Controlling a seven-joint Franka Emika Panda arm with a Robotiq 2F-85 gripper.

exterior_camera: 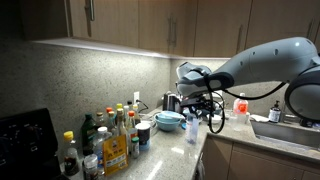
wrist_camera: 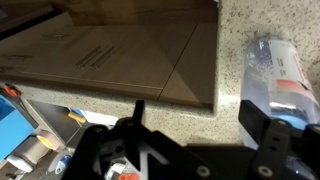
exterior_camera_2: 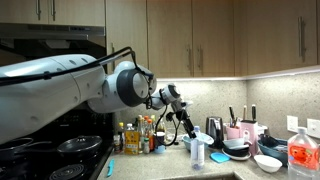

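A clear plastic bottle with a pale label [exterior_camera: 192,129] stands upright on the counter near its front edge. In the wrist view the bottle [wrist_camera: 275,72] is at the right, seen from above, its blue cap partly behind one finger. My gripper has its fingers [wrist_camera: 128,130] spread wide, with only counter edge and cabinet front showing between them. The bottle lies off to the right of that gap. From the second exterior view, the gripper hangs close above and beside the bottle [exterior_camera_2: 197,153]; contact cannot be made out.
Sauce bottles and jars [exterior_camera: 118,135] crowd the counter's left part. Blue bowls [exterior_camera: 168,121] and a mug [exterior_camera: 143,133] stand behind the bottle. A kettle [exterior_camera_2: 215,128], a dish rack and a red-labelled bottle [exterior_camera_2: 302,152] are farther right, with the sink [exterior_camera: 285,132] beyond.
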